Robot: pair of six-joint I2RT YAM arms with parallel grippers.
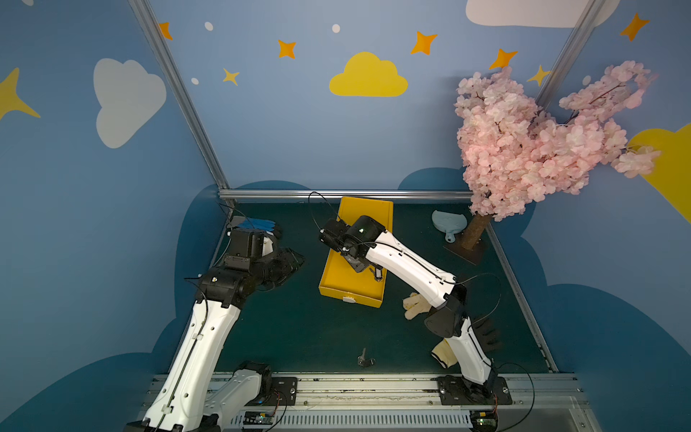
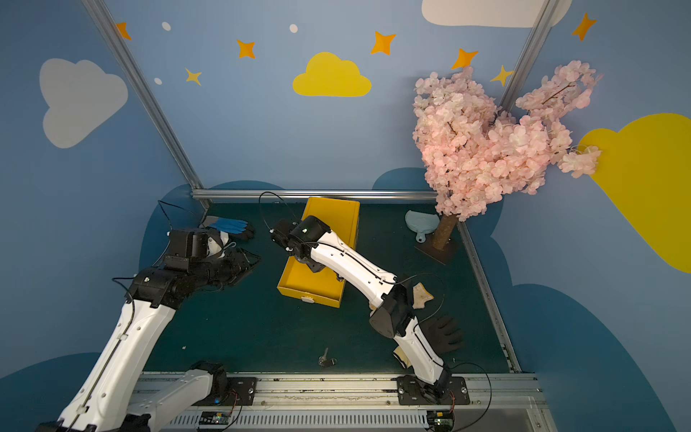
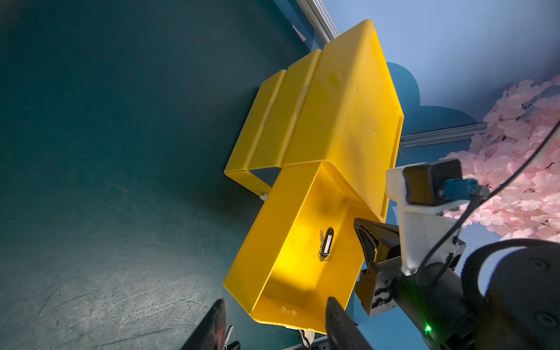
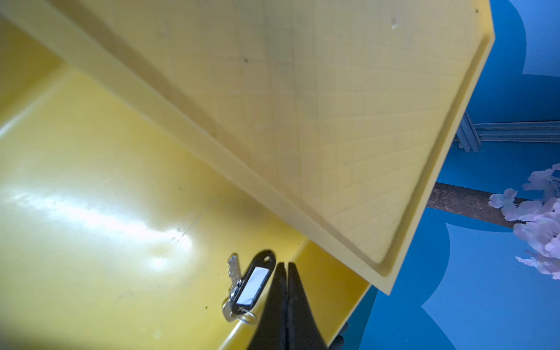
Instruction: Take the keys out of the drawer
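Observation:
The yellow drawer [image 3: 271, 239] stands pulled out of the top of the yellow cabinet [image 3: 315, 105]. On its floor lie the keys with black tag [image 4: 253, 285], the tag's white label facing up. My right gripper is shut with nothing between its fingers, and in the right wrist view the tag appears just left of its tips. Seen from the left wrist, that same gripper is at the drawer's side near the cabinet, apart from the keys. My left gripper is open and empty, off to the left of the cabinet.
Another set of keys [image 1: 365, 358] lies on the green table near the front edge. Gloves [image 1: 416, 305] lie at the right, a blue glove [image 1: 255, 224] at back left. A dustpan [image 1: 449, 223] and blossom tree [image 1: 518, 144] stand back right. The table left of the cabinet is clear.

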